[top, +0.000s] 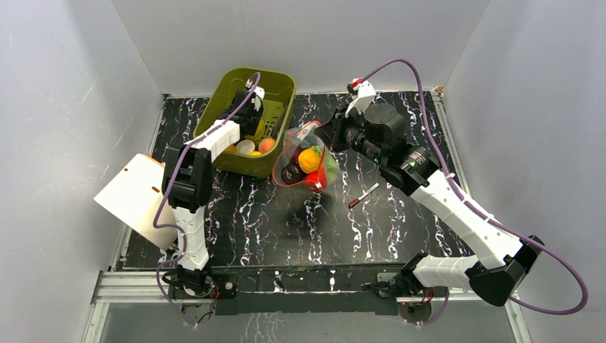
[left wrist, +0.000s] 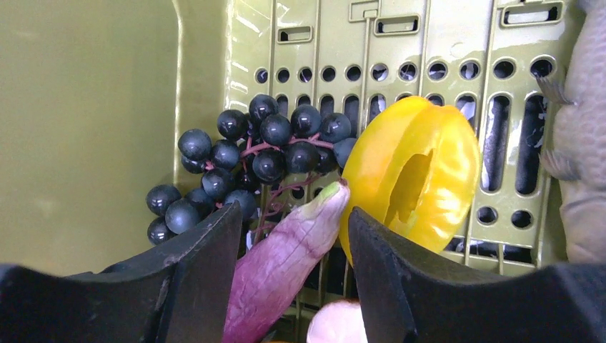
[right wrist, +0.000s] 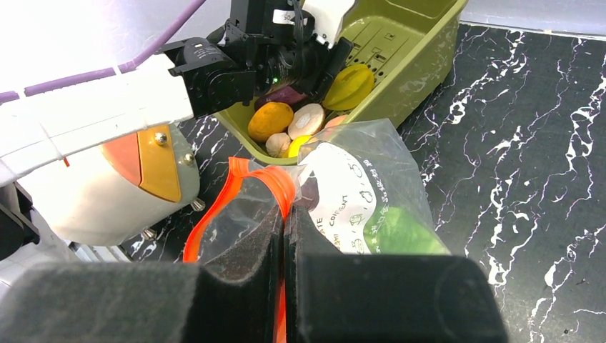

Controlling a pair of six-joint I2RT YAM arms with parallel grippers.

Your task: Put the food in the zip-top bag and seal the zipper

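Note:
My left gripper is open, down inside the green bin [top: 243, 164], around a purple eggplant [left wrist: 279, 275], beside a yellow star fruit and dark grapes [left wrist: 275, 128]; a grey fish-like item [left wrist: 582, 143] lies at the right edge of the left wrist view. My right gripper is shut on the orange-rimmed top of the zip bag [right wrist: 232, 186], holding it up. In the top view the bag holds an orange fruit [top: 309, 161], a dark round item [top: 291, 173] and a red item [top: 316, 182].
A white board [top: 128, 193] lies at the left. A marker [top: 363, 195] lies on the marble surface right of the bag. The front middle of that surface is clear. Grey walls surround the area on the back and sides.

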